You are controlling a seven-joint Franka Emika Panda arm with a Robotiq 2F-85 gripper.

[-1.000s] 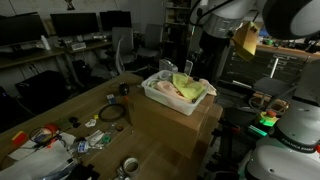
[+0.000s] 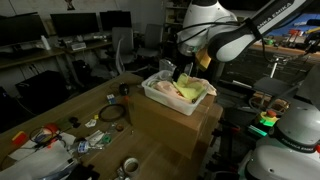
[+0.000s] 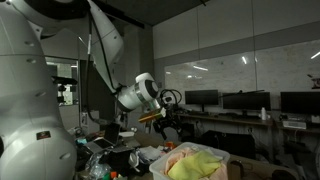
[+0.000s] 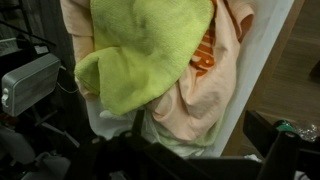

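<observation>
A white bin (image 2: 172, 101) holds crumpled cloths: a yellow-green towel (image 4: 150, 45) and a peach cloth (image 4: 190, 110) with an orange-striped part. In the second exterior view the yellow towel (image 3: 196, 165) rises above the rim. My gripper is open, its dark fingers spread wide at the bottom of the wrist view. It hangs above the bin, with the cloths below it and nothing visibly held. The lower part of the bin's contents is hidden behind the gripper.
The bin stands on a brown box (image 2: 165, 128). To the left, cables and tools clutter the table (image 2: 120, 150). A dark office chair (image 2: 125, 48) stands behind. In the wrist view, a grey device (image 4: 28, 85) lies outside the bin.
The arm has swung left and lowered, bringing the gripper from the right side to above the bin. The cloths and bin appear unmoved.
</observation>
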